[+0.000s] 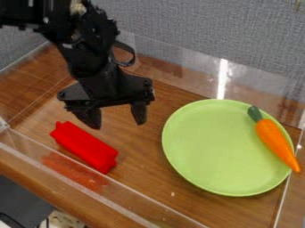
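Observation:
My black gripper (113, 116) hangs open over the wooden table, above and behind a red block (84, 145) that lies at the front left. Nothing is between its fingers. To the right is a green plate (215, 156), with an orange carrot toy (274, 142) lying along its right side.
Clear walls edge the wooden tray (161, 89), with a grey backdrop behind. Bare wood shows at the back left and between the block and the plate. The front edge runs along the lower left.

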